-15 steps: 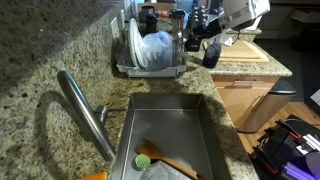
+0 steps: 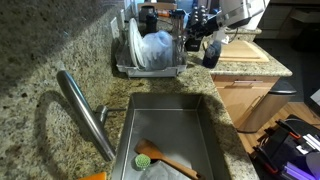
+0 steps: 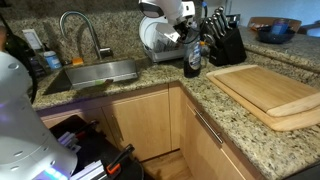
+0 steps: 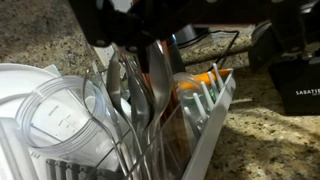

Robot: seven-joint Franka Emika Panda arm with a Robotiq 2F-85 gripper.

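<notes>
Above the cutlery end of the dish rack hangs my gripper [image 3: 188, 32], its fingers apart. In the wrist view its dark body fills the top, and no held thing shows there. Several metal forks and spoons [image 4: 158, 82] stand handles-down in the rack's holder, just below the gripper. A clear plastic container [image 4: 62, 108] lies to their left, beside white plates. In the first exterior view the rack [image 2: 150, 72] stands behind the sink, with plates [image 2: 134, 42] upright in it. The fingertips are hard to make out in both exterior views.
A dark bottle [image 2: 212, 52] stands right of the rack, near the knife block [image 3: 226, 46]. Cutting boards [image 3: 265, 88] cover the right counter. The sink [image 2: 170, 120] holds a wooden spoon [image 2: 172, 163], a green scrubber [image 2: 149, 149] and a grey cloth. Counter beside the sink holds soap bottles and an orange item.
The arm has shifted slightly near the rack's right end. The rack, bottle and sink contents look unmoved.
</notes>
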